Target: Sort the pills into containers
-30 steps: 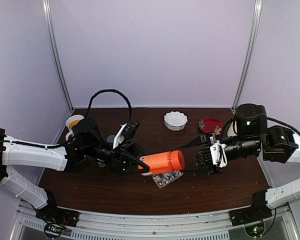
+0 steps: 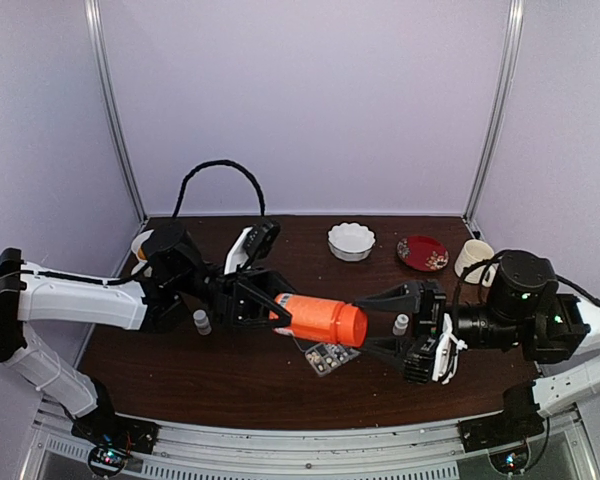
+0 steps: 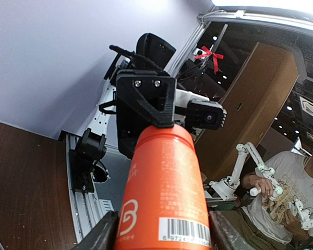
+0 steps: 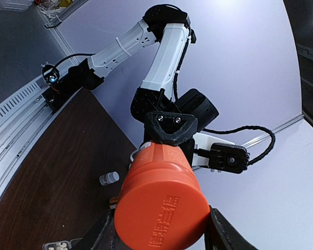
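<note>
An orange bottle [image 2: 315,317] lies sideways in the air above the table, its cap [image 4: 161,213] facing right. My left gripper [image 2: 280,311] is shut on the bottle's body near its base; the barcode label shows in the left wrist view. From the other side, my right gripper [image 2: 361,325] has its fingers around the cap and is shut on it. Below, partly covered by the bottle, a clear pill organizer [image 2: 330,358] with several compartments rests on the table. Whether the cap is loose cannot be seen.
A white fluted bowl [image 2: 351,241] and a red plate [image 2: 423,253] stand at the back. Small white-capped bottles [image 2: 202,321] sit left and right [image 2: 400,325]. A cream mug [image 2: 473,257] is at the back right. The front of the table is bare.
My right gripper has lowered slightly and turned about the cap, its fingers closing in. The bottle has tipped slightly cap-down; the left arm has shifted only a little.
</note>
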